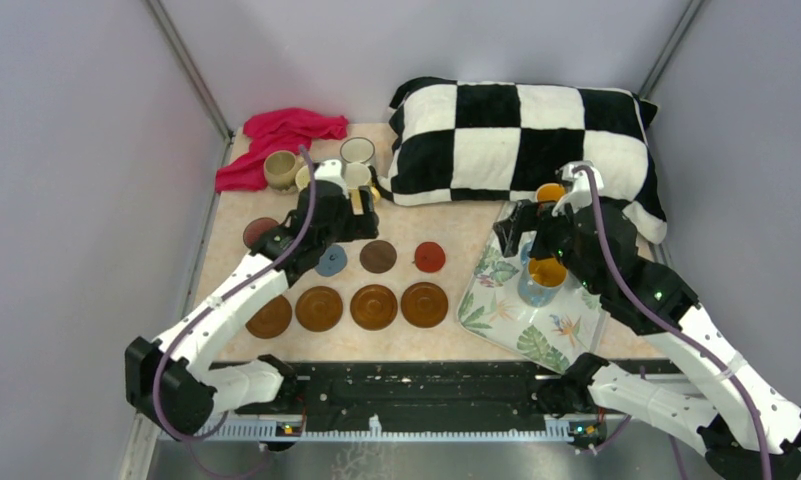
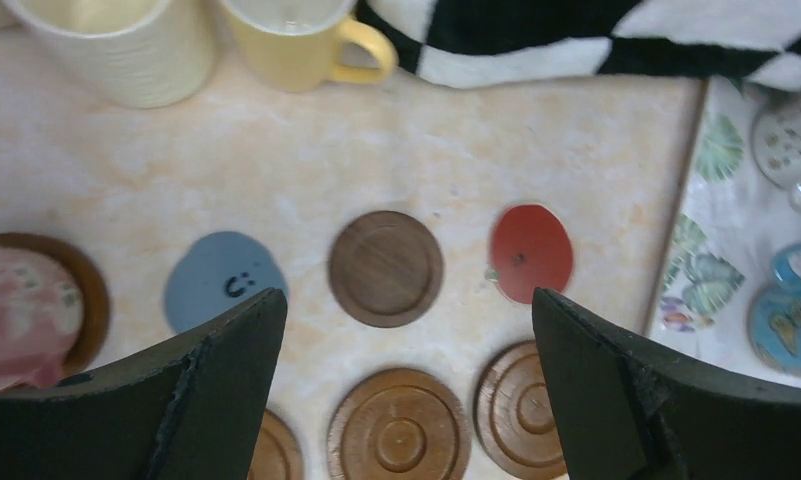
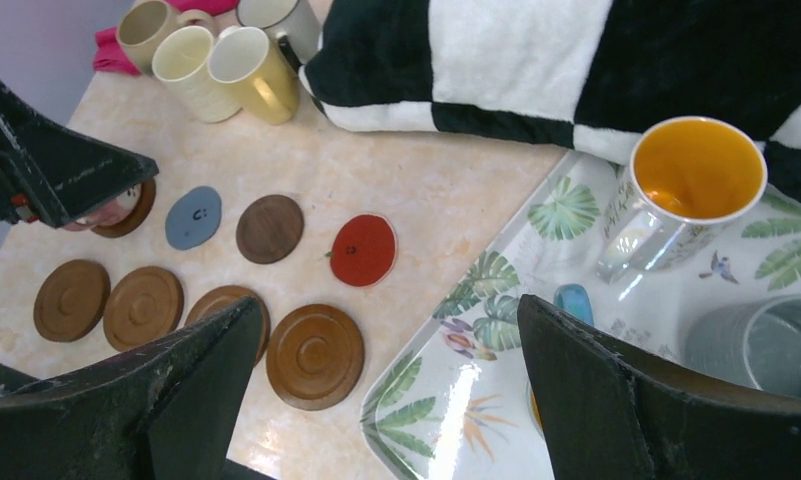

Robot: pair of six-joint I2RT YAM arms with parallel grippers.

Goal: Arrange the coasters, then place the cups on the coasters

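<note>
A pink cup (image 2: 21, 315) sits on a brown coaster (image 2: 91, 300) at the far left of the row. To its right lie a blue coaster (image 2: 224, 280), a dark brown coaster (image 2: 386, 268) and a red coaster (image 2: 532, 253), all bare. My left gripper is open and empty above these coasters. Open too, my right gripper hangs near the tray's left side, with nothing between its fingers. In the right wrist view a floral cup with an orange inside (image 3: 666, 210) and a grey cup (image 3: 776, 345) stand on the leaf-patterned tray (image 3: 436, 400).
Several mugs, among them a yellow mug (image 3: 266, 85), stand at the back left beside a red cloth (image 1: 286, 130). A checkered pillow (image 1: 516, 140) fills the back. Several brown saucers (image 1: 374, 307) line the front. Bare table shows between coasters and pillow.
</note>
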